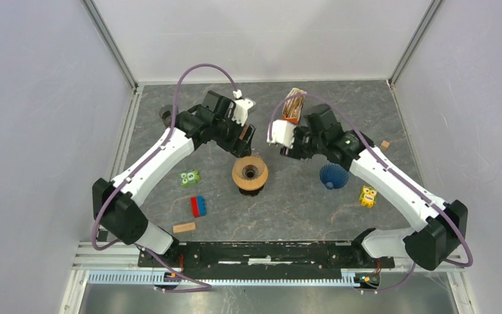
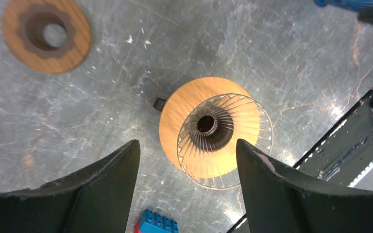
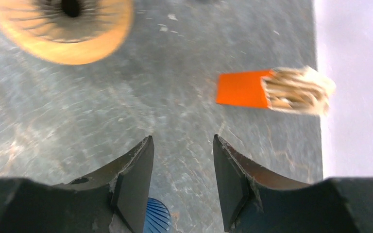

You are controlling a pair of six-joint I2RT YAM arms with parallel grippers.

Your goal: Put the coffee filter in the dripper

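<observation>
The clear ribbed dripper [image 2: 194,165] sits in a round wooden collar [image 1: 240,175] near the middle of the table. Looking into its cone in the left wrist view, I see bare ribs and the dark central hole, no paper. My left gripper is open above the dripper, its fingers apart on either side with nothing between them. Brown paper filters [image 3: 298,90] stand bunched in an orange holder [image 3: 242,90] at the back of the table. Right of the dripper, my right gripper hangs open and empty over bare table.
A blue ribbed cup [image 1: 334,175] stands right of the dripper, with a yellow toy block [image 1: 368,197] beyond it. Left lie a green block [image 1: 189,178], a red-and-blue brick [image 1: 198,207] and a wooden piece [image 1: 184,227]. A glass stands back left, and another wooden collar lies behind the dripper.
</observation>
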